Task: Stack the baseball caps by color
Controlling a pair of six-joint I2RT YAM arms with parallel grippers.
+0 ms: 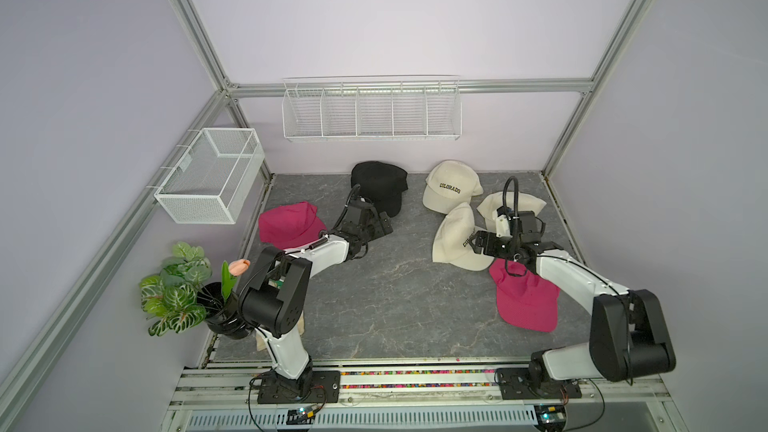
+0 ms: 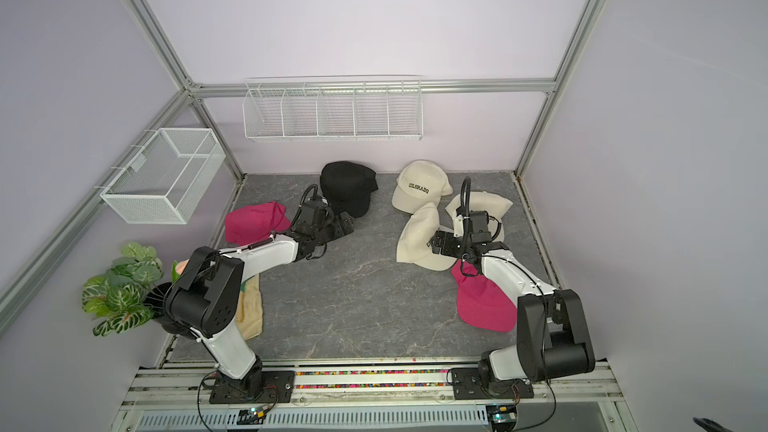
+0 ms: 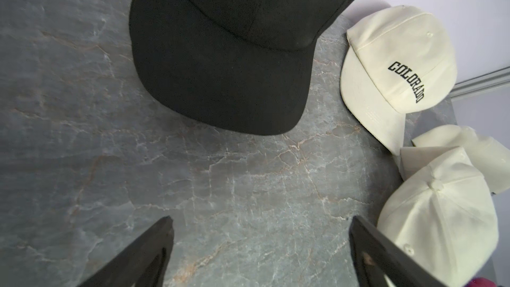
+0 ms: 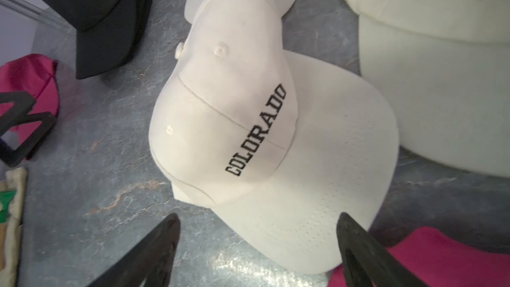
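A black cap (image 1: 378, 180) lies at the back centre, with my open left gripper just in front of it, empty. White COLORADO caps (image 1: 449, 177) (image 1: 450, 244) (image 2: 492, 200) lie grouped at the right. My open right gripper hangs over the front one, whose brim lies between and beyond the fingertips in the right wrist view. A pink cap (image 1: 284, 220) lies at the back left, another pink cap (image 1: 528, 304) at the front right, below the white caps.
A plant (image 1: 180, 296) and a beige cloth item (image 2: 249, 312) are at the left, partly behind the left arm. White wire baskets (image 1: 212, 208) hang on the left and back walls. The middle front of the table is clear.
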